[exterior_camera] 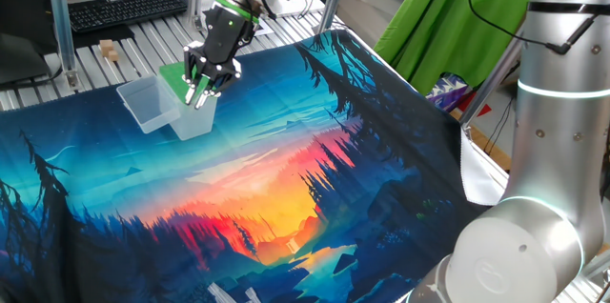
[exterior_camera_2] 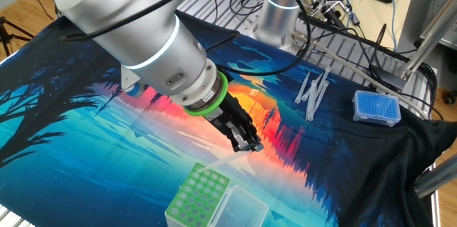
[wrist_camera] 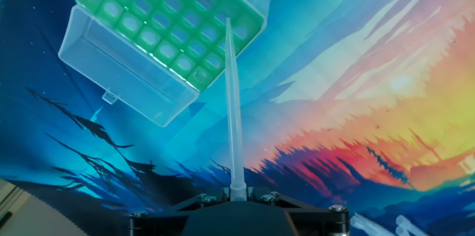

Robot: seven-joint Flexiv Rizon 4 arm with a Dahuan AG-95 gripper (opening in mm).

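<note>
A long translucent pipette tip [wrist_camera: 234, 117] is clamped at its wide end by my gripper, which is shut on it. Its narrow end overlaps a hole near the edge of the green rack [wrist_camera: 167, 21] in the wrist view; whether it has entered the hole, I cannot tell. In exterior view 2, the tip [exterior_camera_2: 223, 161] slants from my gripper [exterior_camera_2: 251, 146] down to the far end of the rack [exterior_camera_2: 196, 197]. Exterior view 1 has the gripper [exterior_camera: 199, 90] right over the box, hiding part of the rack.
The box's clear lid [wrist_camera: 122, 69] lies open beside the rack. Several loose tips [exterior_camera_2: 312, 97] rest on the cloth near a blue rack box [exterior_camera_2: 376, 107]. A keyboard [exterior_camera: 129, 10] is behind the cloth's edge. Much of the cloth's middle is free.
</note>
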